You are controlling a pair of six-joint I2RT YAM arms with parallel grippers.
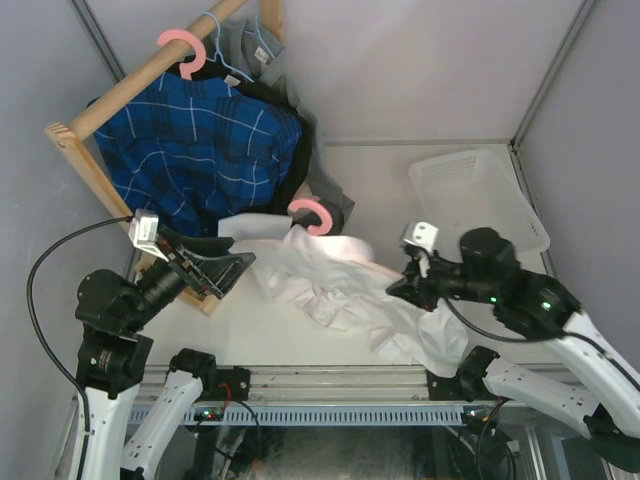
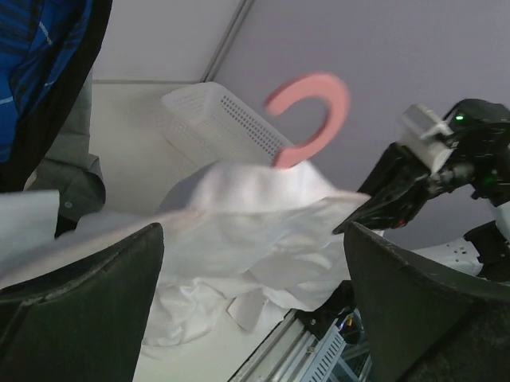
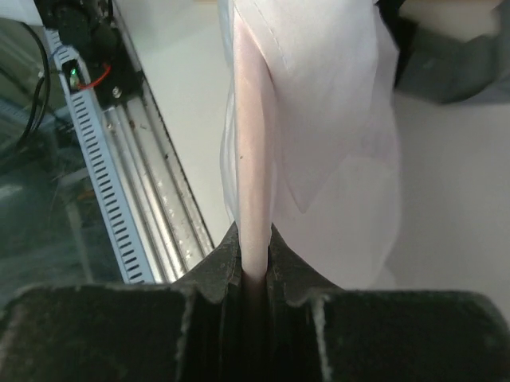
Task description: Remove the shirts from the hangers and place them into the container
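A white shirt (image 1: 335,290) stretches across the middle of the workspace, its lower folds resting on the table. From its upper part sticks the hook of a pink hanger (image 1: 312,216), which shows larger in the left wrist view as a pink hook (image 2: 325,111); the hanger's body is hidden in the cloth. My right gripper is shut on the shirt, on a pinkish-white edge running up from between its fingers. At the left, my left gripper (image 1: 226,272) stands open beside the shirt's left end, with the cloth beyond its fingers (image 2: 88,306) in its wrist view.
A wooden rack (image 1: 150,70) at the back left holds a blue plaid shirt (image 1: 195,150) and darker garments on hangers. One of these is a pink hanger (image 1: 183,50). A white basket (image 1: 480,190) stands at the back right.
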